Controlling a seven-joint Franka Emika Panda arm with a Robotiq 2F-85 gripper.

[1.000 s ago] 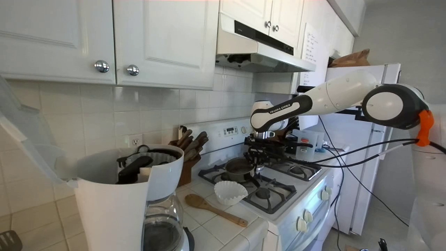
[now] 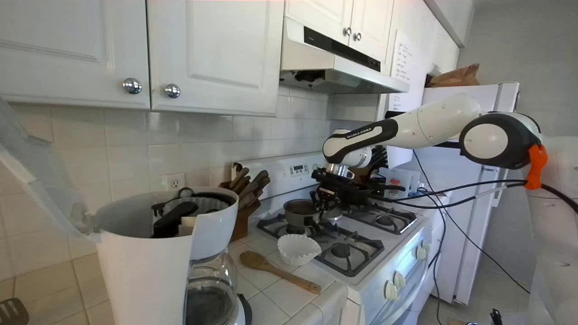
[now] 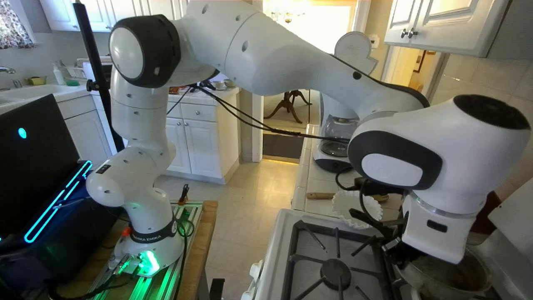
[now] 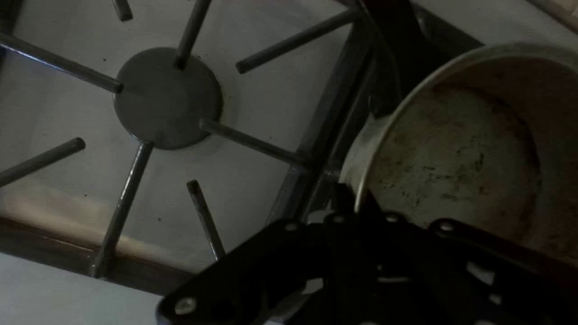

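Observation:
A metal saucepan [image 4: 460, 157] with a worn, stained inside is on the right of the wrist view. My gripper is shut on its near wall, with one finger on either side of the thin rim. The pan's dark handle [image 4: 398, 48] runs toward the top of that view. In exterior view 1 the saucepan [image 2: 301, 212] appears over the back-left burner area, with the gripper [image 2: 323, 210] at its right side. The arm's wrist partly covers the saucepan [image 3: 449, 275] in exterior view 2. Whether its base touches the grate cannot be told.
Beside the stove, a white paper coffee filter [image 2: 298, 249] and a wooden spoon [image 2: 276, 271] lie on the tiled counter. An open coffee maker [image 2: 146, 271] stands nearby, and a knife block [image 2: 246, 214] stands by the wall. The front burner [image 3: 335, 274] is bare.
My gripper and the saucepan have shifted a little left and upward in exterior view 1. The pan's handle, pointing toward the front before, no longer shows clearly there.

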